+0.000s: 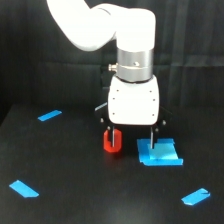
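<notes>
My white gripper (133, 137) points down above the dark table, near the middle of the view. Its two dark fingers stand well apart, and nothing is gripped between them, so it looks open. A small upright red object (112, 142) stands by the left finger; whether they touch cannot be told, as that finger partly overlaps it. On the right, a bright blue square piece (163, 157) lies on the table, with the right finger in front of its upper left part. Whether it is flat or a low box is hard to tell.
Blue tape strips lie on the table (85, 190): one at the back left (50, 115), one at the front left (24, 189) and one at the front right (196, 197). The front middle is clear. A black curtain (35, 60) hangs behind.
</notes>
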